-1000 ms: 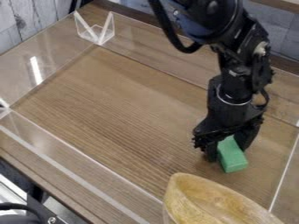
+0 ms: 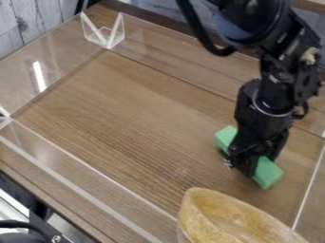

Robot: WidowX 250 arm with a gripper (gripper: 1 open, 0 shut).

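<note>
My black gripper (image 2: 250, 150) reaches down from the top right onto a green object (image 2: 264, 170) lying on the wooden table at the right. The gripper is shut on the green object, whose ends show on either side of the dark fingers. The middle of the object is hidden by the gripper.
A yellow bowl-like container (image 2: 229, 220) sits at the bottom right. The wooden table (image 2: 121, 123) is bare through the middle and left. A clear plastic piece (image 2: 105, 30) stands at the back left, near the table's edge.
The gripper has shifted slightly, and more of the green object's upper left end now shows beside it.
</note>
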